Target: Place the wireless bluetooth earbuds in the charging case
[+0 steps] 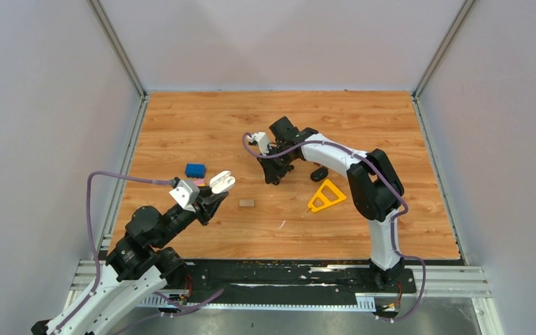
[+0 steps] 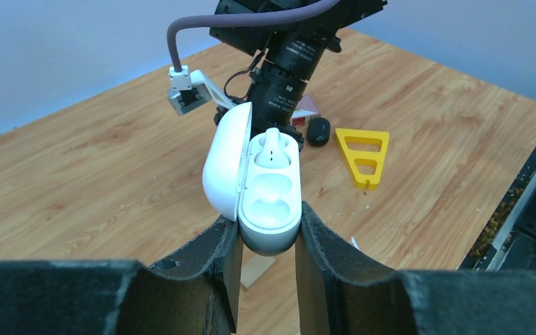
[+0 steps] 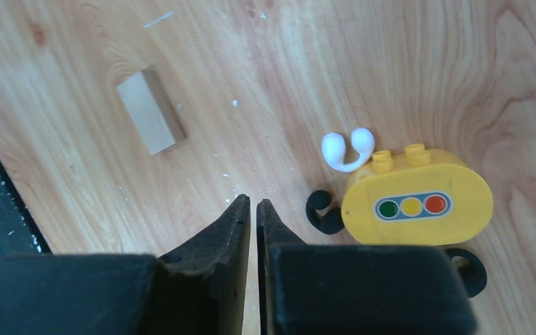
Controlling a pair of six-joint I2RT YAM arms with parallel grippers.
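Observation:
A white charging case (image 2: 271, 227) hangs in the air with its lid (image 2: 222, 164) raised, and my left gripper is shut on its near end. A white upright piece, apparently a seated earbud (image 2: 273, 150), stands in the case's far recess; two nearer round recesses look empty. In the top view the case (image 1: 222, 183) is left of centre. A curved white earbud (image 3: 346, 162) with two rounded ends lies on the wood against a yellow block. My right gripper is above the table, left of that earbud, its fingers slightly apart with nothing between them.
The yellow block (image 3: 419, 199) has black curved pieces (image 3: 324, 213) beside it. A wooden block (image 3: 150, 112) lies off to the left. Around the table are a blue block (image 1: 195, 170), a yellow triangular frame (image 1: 326, 196) and a black oval object (image 1: 319, 174).

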